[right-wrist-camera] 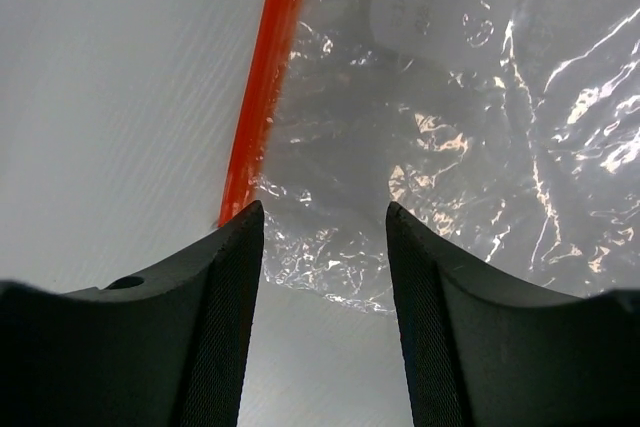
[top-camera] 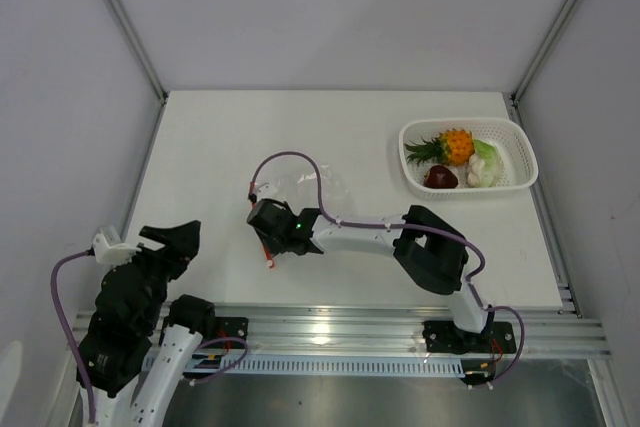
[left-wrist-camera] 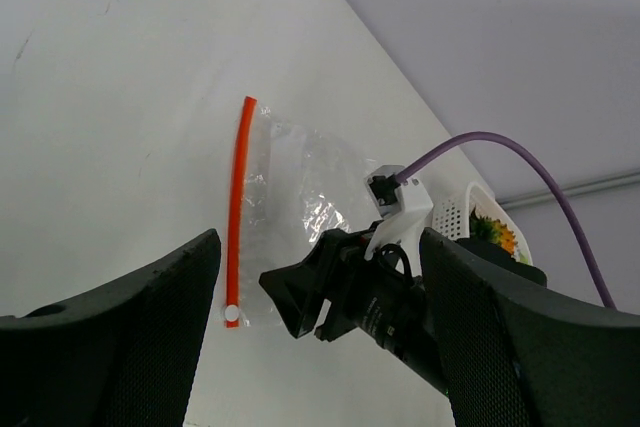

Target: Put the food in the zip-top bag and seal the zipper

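Note:
A clear zip bag [left-wrist-camera: 300, 177] lies flat on the table with its red zipper strip [left-wrist-camera: 237, 197] along its left edge. My right gripper [top-camera: 268, 232] hangs over that strip; in its wrist view the fingers [right-wrist-camera: 440, 317] are apart, with the bag below and nothing between them. My left gripper [top-camera: 170, 244] is open off the table's front-left, its fingers [left-wrist-camera: 110, 347] wide apart. A white basket [top-camera: 520, 169] at the right holds a pineapple [top-camera: 457, 147], a dark red food item [top-camera: 440, 177] and a pale leafy vegetable [top-camera: 483, 167].
The white table [top-camera: 200, 147] is clear at the back and left. Walls and metal rails [top-camera: 545, 22] border it at the back and sides, and a metal rail runs along the front.

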